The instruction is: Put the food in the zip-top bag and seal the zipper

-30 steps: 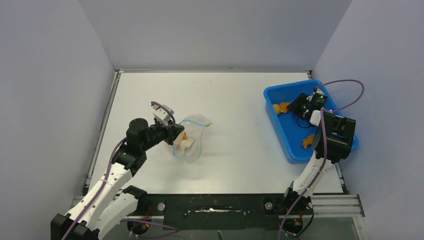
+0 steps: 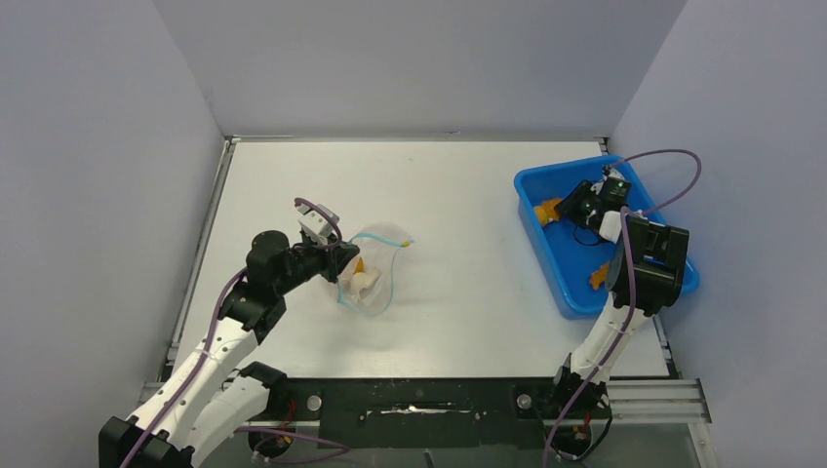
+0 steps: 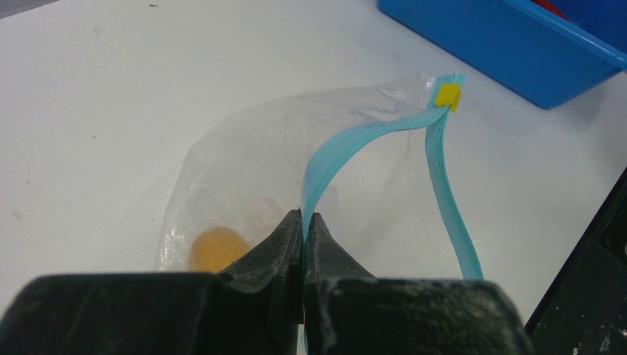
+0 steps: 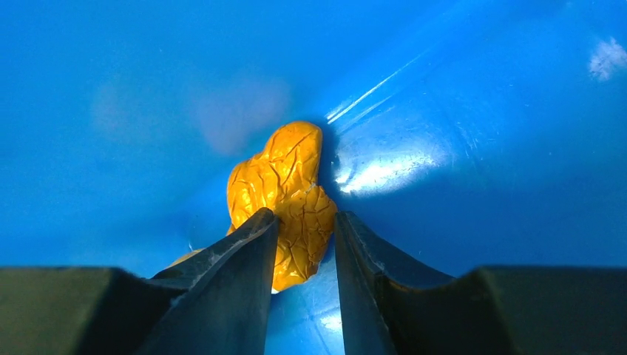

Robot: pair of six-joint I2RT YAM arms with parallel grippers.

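The clear zip top bag (image 2: 382, 288) stands mouth-open at the left of the table, with blue-green zipper strips (image 3: 444, 185) and a yellow slider (image 3: 448, 95) at the far corner. My left gripper is shut on one strip of its mouth. Inside the bag lie an orange piece (image 3: 217, 249) and a whitish piece (image 2: 365, 282). Over at the right, my right gripper is down in the blue bin (image 2: 528, 185), its fingers part open around a crinkled orange food piece (image 4: 285, 177). Whether both fingers press on it cannot be told.
Another orange piece (image 2: 600, 276) lies in the near part of the bin, and a paler piece (image 4: 185, 257) shows partly behind the left finger. Bare white table (image 2: 468, 253) separates bag and bin.
The right gripper has shifted slightly left within the bin, over the orange piece at its left wall. My left arm and the bag have stayed put.
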